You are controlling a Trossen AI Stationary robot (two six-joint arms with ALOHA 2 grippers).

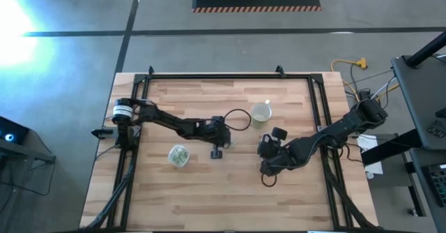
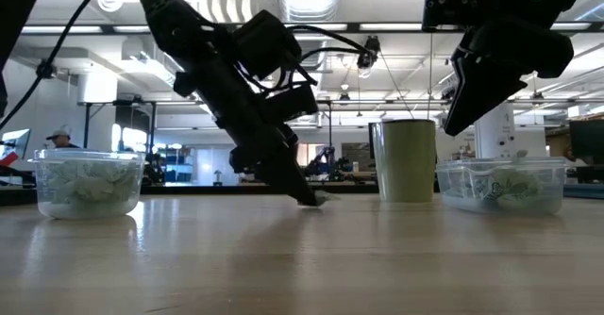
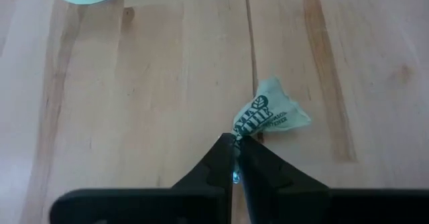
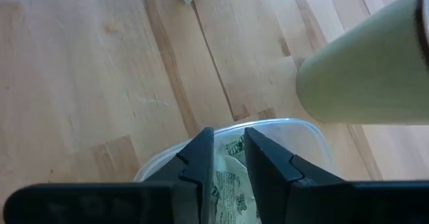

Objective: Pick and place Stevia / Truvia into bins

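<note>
In the left wrist view a pale packet with green print (image 3: 271, 108) is pinched at its lower end, my left gripper shut on it. The low view has that left gripper (image 2: 311, 200) at the tabletop, a bit of the packet (image 2: 324, 197) showing at its tips. My right gripper stands open over a clear bin (image 4: 301, 127), nothing between its fingers; packets (image 4: 234, 190) lie inside that bin. Another clear bin (image 2: 90, 159) holding packets stands at the left in the low view; from above, this left bin (image 1: 178, 155) is below the left arm.
A green mug (image 2: 406, 159) stands between the left gripper and the right bin (image 2: 502, 175); the high view shows the mug (image 1: 260, 112) behind both grippers. Bare wood (image 1: 223, 198) fills the front of the table.
</note>
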